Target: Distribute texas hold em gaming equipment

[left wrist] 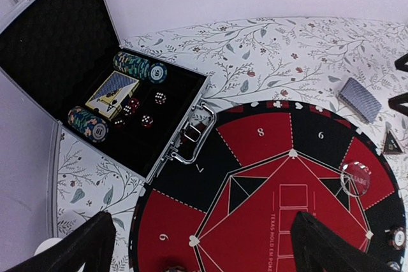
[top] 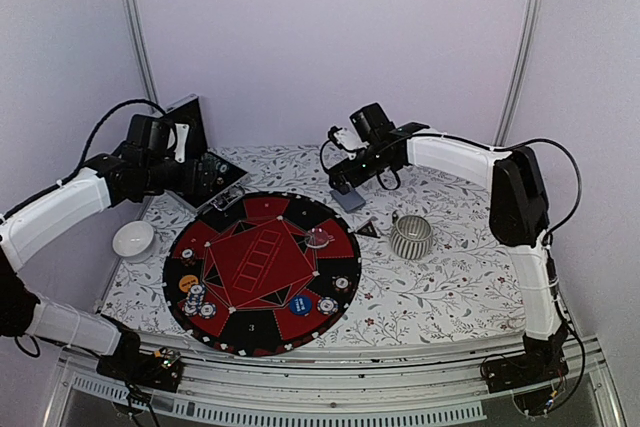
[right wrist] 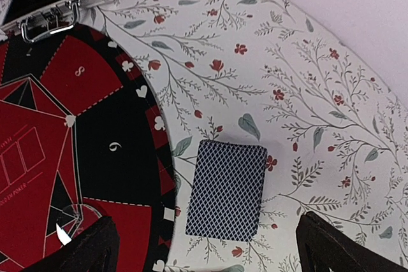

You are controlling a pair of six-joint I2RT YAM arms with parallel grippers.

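A dark blue patterned card deck (right wrist: 227, 189) lies flat on the floral cloth, just beyond the round mat's edge. Above it my right gripper is open, its fingers apart on either side and not touching it. My left gripper also stands open and empty, over the mat's left part near the case. The red and black poker mat (top: 262, 257) carries several chips, among them a blue chip (top: 300, 304) and a clear dealer disc (left wrist: 355, 178). In the open black case (left wrist: 60, 23) are a boxed card deck (left wrist: 113, 93), chip stacks (left wrist: 132, 65) and several dice (left wrist: 146, 120).
A grey ribbed pot (top: 411, 237) stands right of the mat, with a small black triangular piece (top: 369, 229) between them. At the far left sits a white bowl (top: 133, 239). The cloth at the right and front right is otherwise clear.
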